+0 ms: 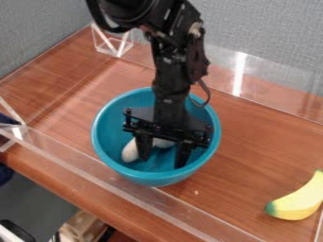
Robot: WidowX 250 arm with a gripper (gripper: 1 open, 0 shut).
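A black gripper (163,149) is down inside a light-blue bowl (109,119) near the middle of the table. Between and behind its fingers a pale whitish object (130,151) lies in the bowl, partly hidden by the gripper. Whether the fingers are closed on it cannot be told from this view.
A yellow banana (297,198) lies on the wooden table (252,151) at the right. Clear plastic walls edge the table at the back and front left. The table between bowl and banana is clear.
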